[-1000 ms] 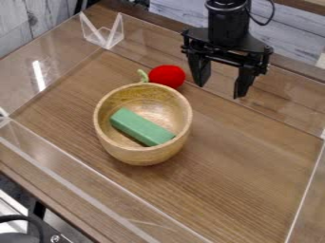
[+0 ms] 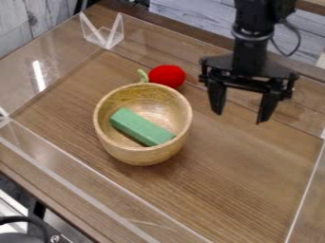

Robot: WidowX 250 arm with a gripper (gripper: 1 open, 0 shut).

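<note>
My gripper (image 2: 238,100) hangs over the right part of the wooden table, its two black fingers spread apart and open, with nothing seen between them. To its left are a red round object (image 2: 166,76) with a green stem-like piece beside it, and a tan bowl (image 2: 180,133) holding a green block (image 2: 139,124). The gripper is apart from both the bowl and the red object.
A clear plastic or wire piece (image 2: 102,28) stands at the back left. The front and right of the table (image 2: 229,190) are bare, and its left edge drops to a dark area at the lower left.
My gripper has moved forward in the view, down and slightly to the right, and looks larger. The bowl, green block and red object stay where they were.
</note>
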